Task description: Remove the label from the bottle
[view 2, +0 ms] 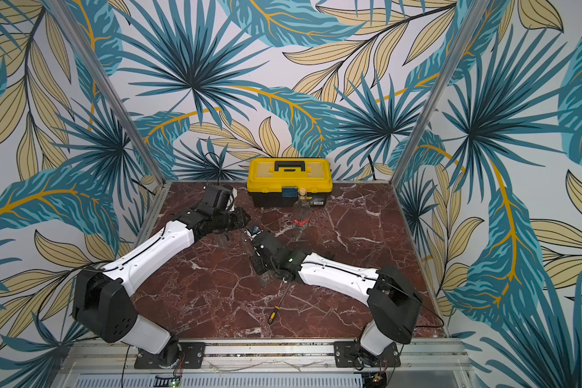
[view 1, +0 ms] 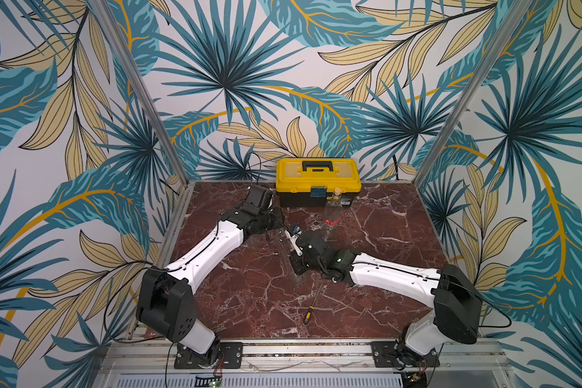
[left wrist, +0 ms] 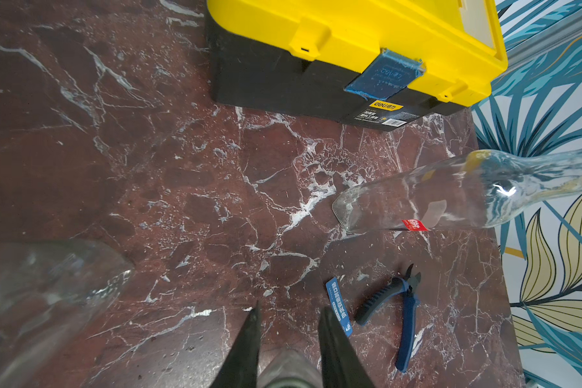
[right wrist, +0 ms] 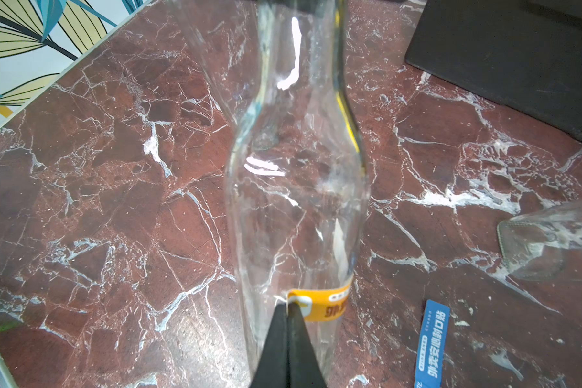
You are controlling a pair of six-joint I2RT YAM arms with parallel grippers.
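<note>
The clear glass bottle [right wrist: 297,194] runs lengthwise up the middle of the right wrist view, an orange label [right wrist: 320,305] low on its wall. My left gripper is shut on the bottle's neck, of which only the rounded top [left wrist: 289,370] shows between the fingers. Low in the right wrist view, my right gripper is shut with nothing between its fingers. Its tips overlap the label's left edge in that view; the label lies outside them. Whether they touch the glass I cannot tell. In the top views, the two grippers meet near the table's middle.
A second bottle [left wrist: 414,200] with a red label stands before the yellow toolbox [left wrist: 342,38]. Another blurred clear bottle [left wrist: 45,291] is at left. A blue strip [left wrist: 338,307], pliers [left wrist: 401,317] and a screwdriver [view 1: 309,315] lie on the table, whose front is mostly free.
</note>
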